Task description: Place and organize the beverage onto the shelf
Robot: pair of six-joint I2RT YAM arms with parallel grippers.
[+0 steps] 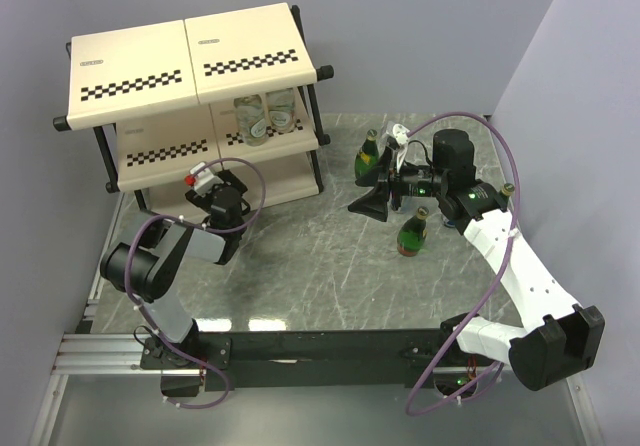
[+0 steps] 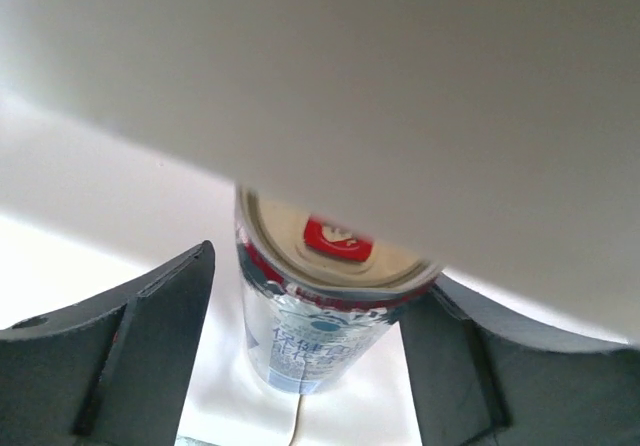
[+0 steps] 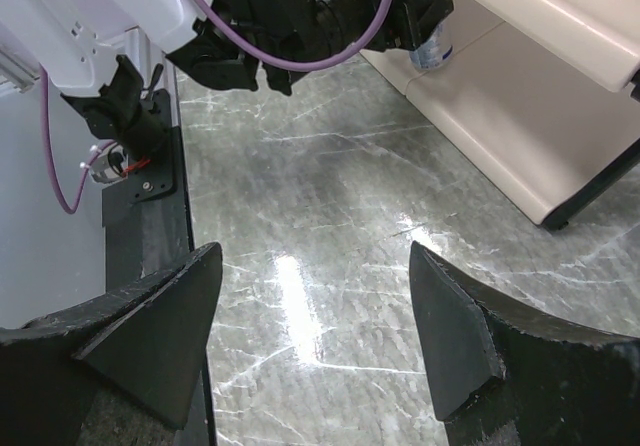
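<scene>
A silver-blue drink can (image 2: 305, 341) with a red tab stands on the white bottom level of the shelf (image 1: 290, 178), its upper edge partly covered by the board above. My left gripper is open around it: a gap shows on the can's left, and the right finger (image 2: 450, 356) is close against or overlapping its other side. In the right wrist view the can (image 3: 432, 51) appears upright beside the left arm. My right gripper is open and empty over the table. Two clear bottles (image 1: 251, 121) stand on the middle level.
Green bottles, one in front (image 1: 411, 234) and one behind (image 1: 367, 154), stand near the right gripper; more items are half hidden by the right arm. The middle of the grey marble table (image 1: 315, 256) is clear. The middle shelf board (image 3: 560, 16) overhangs the can.
</scene>
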